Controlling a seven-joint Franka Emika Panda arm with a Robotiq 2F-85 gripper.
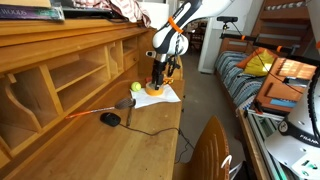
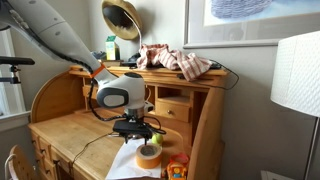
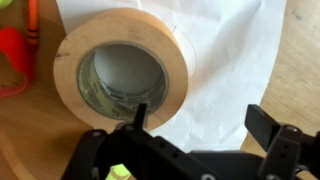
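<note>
A roll of tan tape lies flat on a white sheet of paper, filling the upper left of the wrist view. From the second exterior view, the tape roll sits near the front of the desk. My gripper is open just above it, its fingers spread wide with nothing held between them. One finger overlaps the roll's lower rim in the wrist view; the other finger is over the paper's right edge. Whether either touches anything, I cannot tell.
A red and yellow toy and a green ball lie close to the roll. Farther along the desk are a black mouse and a red-handled tool. Bare desk extends toward the first exterior camera.
</note>
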